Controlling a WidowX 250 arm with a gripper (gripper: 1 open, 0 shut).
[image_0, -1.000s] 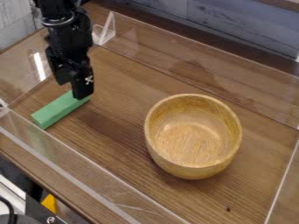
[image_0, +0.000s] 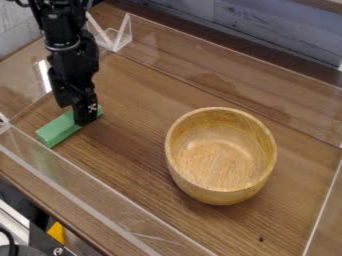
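My black gripper (image_0: 75, 104) is low over a flat green block (image_0: 58, 130) on the left of the wooden table, open, its lower part overlapping the block's upper right end in this view. Whether the fingers touch the block I cannot tell.
A large round wooden bowl (image_0: 221, 150) sits right of centre. The table (image_0: 227, 50) is bare behind it and between bowl and block. The table's left edge runs close by the green block, with dark cables below it.
My gripper has come down onto the upper right end of the green block, covering more of it. The block and bowl look unmoved.
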